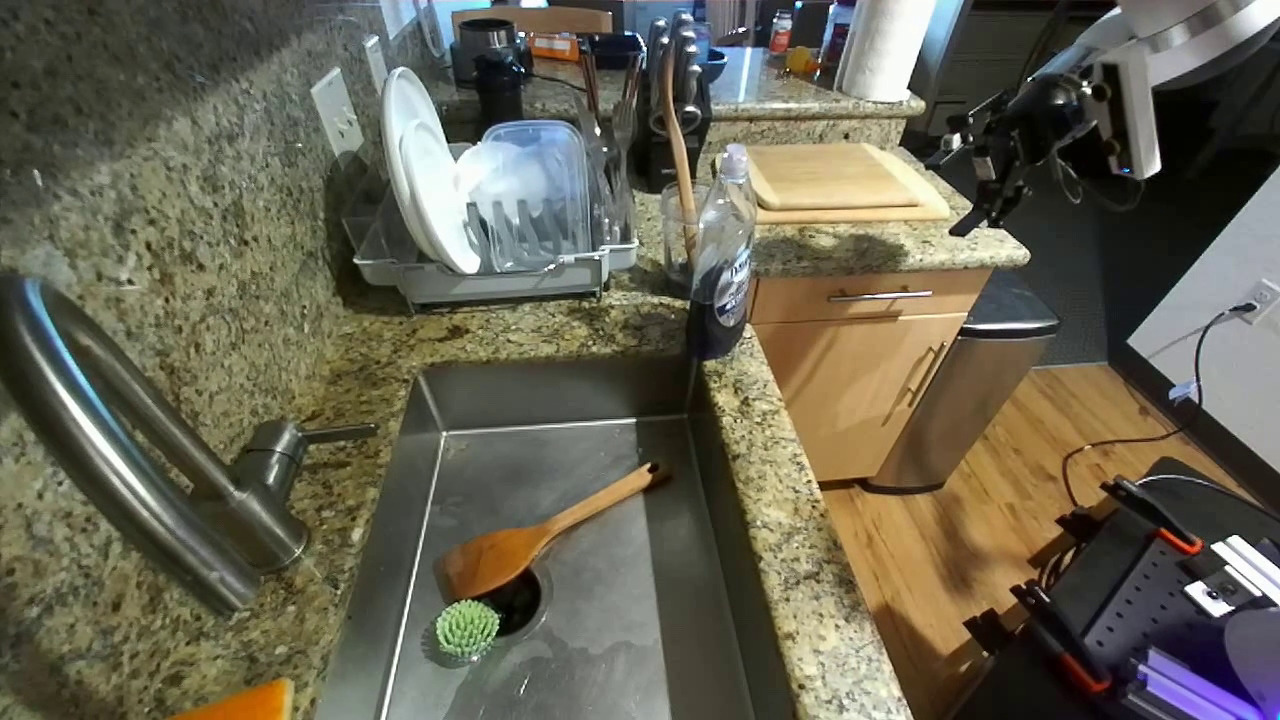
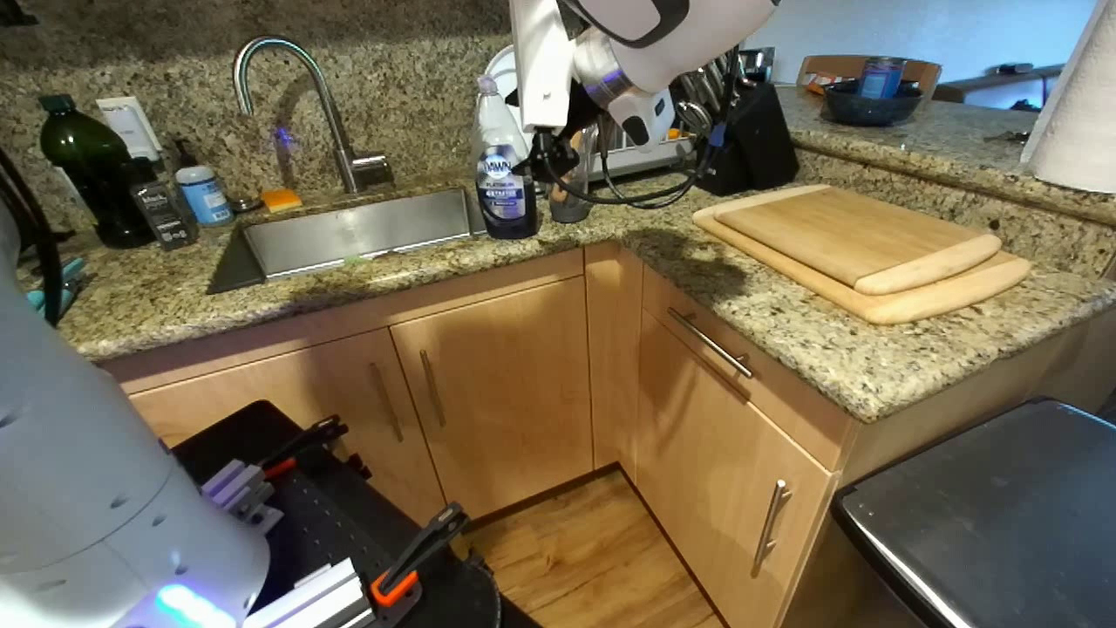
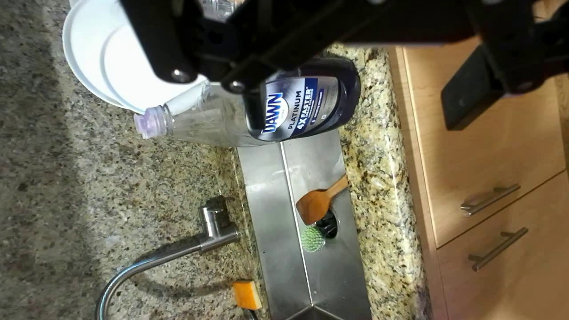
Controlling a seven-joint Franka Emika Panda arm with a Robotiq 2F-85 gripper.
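My gripper stands open in the air right of the counter's end in exterior view 1, well apart from the soap bottle. Between its spread fingers nothing is held; one dark finger pad shows at the right of the wrist view, and the other covers part of the bottle's label. The Dawn bottle, clear with dark blue soap, stands upright at the sink's corner. Down in the steel sink lie a wooden spatula and a green brush beside the drain.
A dish rack with plates stands behind the sink, left of a knife block. Stacked cutting boards lie on the side counter. The faucet arches over the sink's left side. An orange sponge rests near it.
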